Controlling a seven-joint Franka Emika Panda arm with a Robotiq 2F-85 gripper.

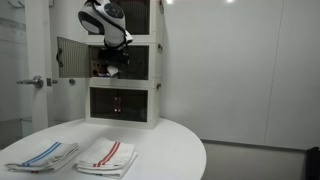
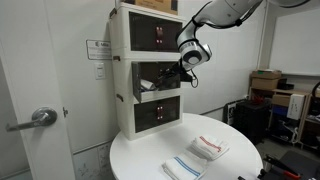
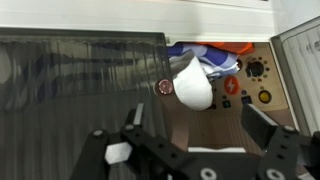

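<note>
My gripper is open at the front of the cabinet's middle tier, with its fingers [image 3: 262,125] spread apart. No object is held between them. A white rounded object [image 3: 193,86] sits in the open compartment, beside bluish cloth-like material and an orange item [image 3: 232,47]. The dark ribbed door [image 3: 80,100] covering the other half is closed, its round knob [image 3: 165,87] near the edge. In the first exterior view, the opened door [image 1: 72,58] swings out to the left of the cabinet. The arm partly hides the compartment there.
On the white round table [image 1: 165,150] lie a blue-striped folded towel [image 1: 43,156] and a red-striped one [image 1: 106,156]. The cabinet's lower tier [image 2: 156,114] is closed. A door handle [image 2: 35,120] juts out at the left. The table's right side is clear.
</note>
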